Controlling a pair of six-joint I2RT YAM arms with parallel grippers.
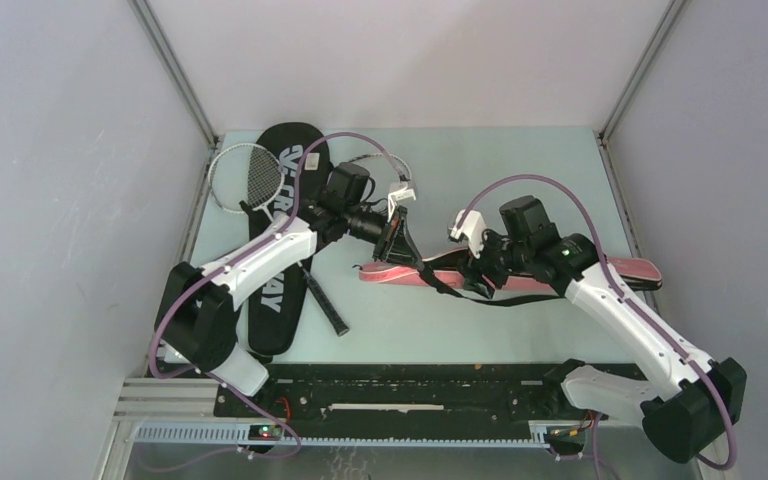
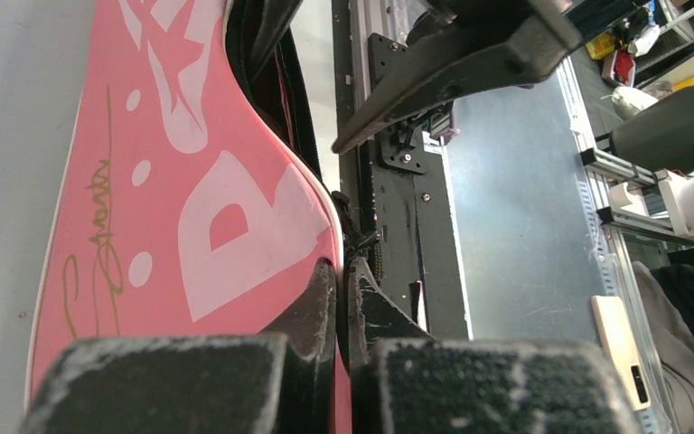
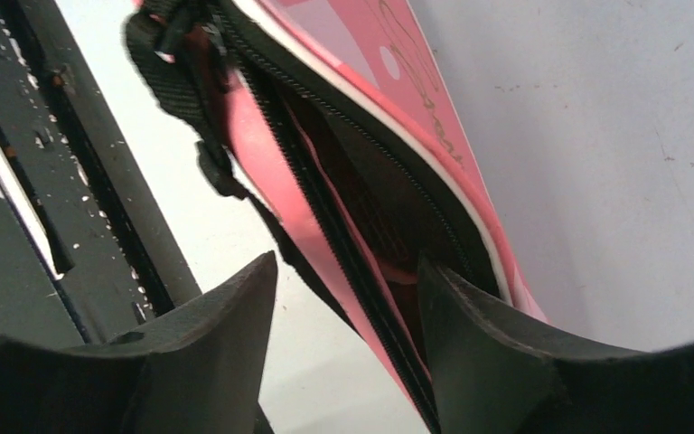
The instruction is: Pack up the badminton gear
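Note:
The pink racket bag (image 1: 638, 267) lies across the right half of the table with its long zipped side gaping. In the left wrist view, my left gripper is shut on the pale rim of the bag (image 2: 158, 244), near its left end. My right gripper is open over the bag's mouth. One zipper edge (image 3: 312, 194) runs between its fingers, apart from a grip; one fingertip is over the dark inside. A racket with a black handle (image 1: 326, 304) rests over the black bag (image 1: 278, 325). Another racket's head (image 1: 396, 157) shows partly behind the left arm.
A black strap (image 1: 508, 301) trails in front of the pink bag. Bare table (image 1: 500, 170) lies behind the bag, and the front middle is clear too. The dark front rail (image 1: 410, 385) borders the table.

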